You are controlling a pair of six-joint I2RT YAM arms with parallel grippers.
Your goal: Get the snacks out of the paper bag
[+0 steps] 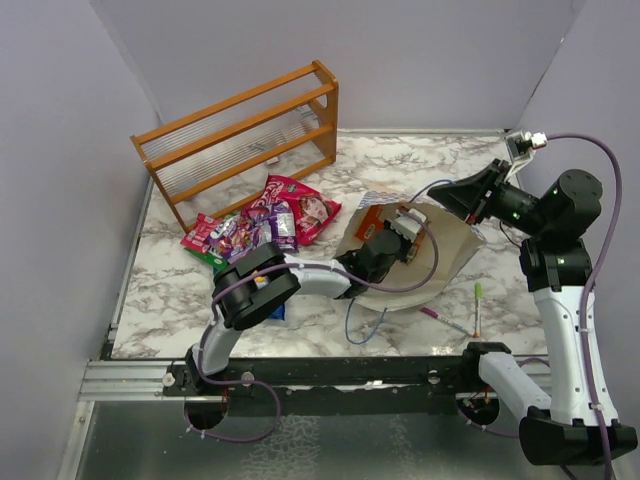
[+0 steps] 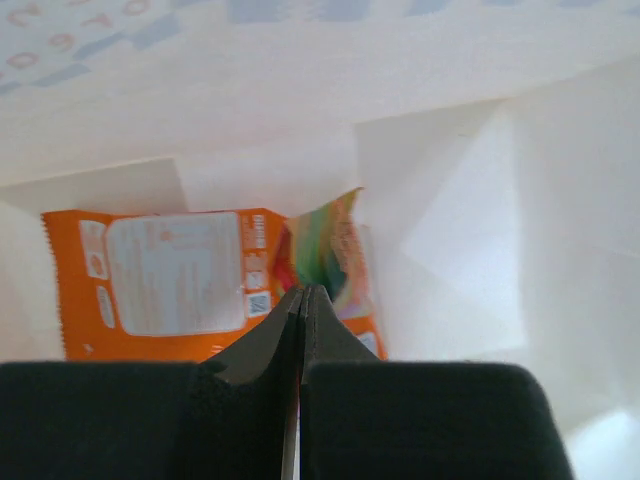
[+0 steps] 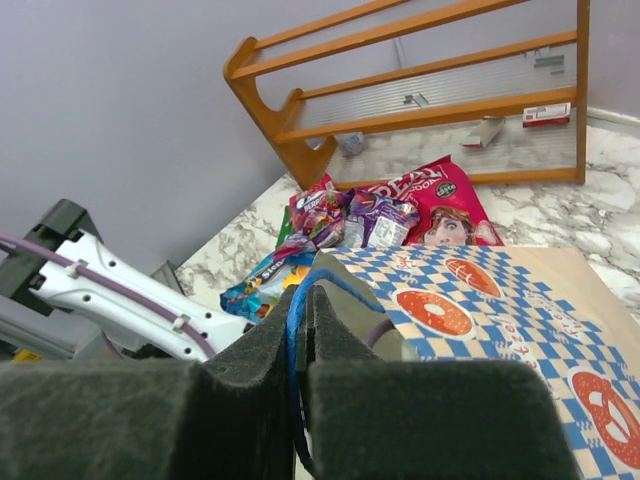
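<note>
The paper bag point(image 1: 455, 245) lies on its side, its pale inside facing the top camera. Inside it rests an orange snack packet point(image 1: 368, 222), with a white label and a green-striped folded corner in the left wrist view. My left gripper is shut with nothing between its fingers, and the packet point(image 2: 75, 275) is beyond the fingertips. In the top view, that gripper point(image 1: 410, 228) is over the bag's opening. My right gripper is shut on the bag's blue handle point(image 3: 330, 280), beside the checked bag wall point(image 3: 500, 300).
Several snack packets lie left of the bag, among them a pink one point(image 1: 312, 212) and a partly covered blue one point(image 1: 278, 312). A wooden rack point(image 1: 240, 130) stands behind them. Pens point(image 1: 478, 305) lie on the right, and the front left of the table is clear.
</note>
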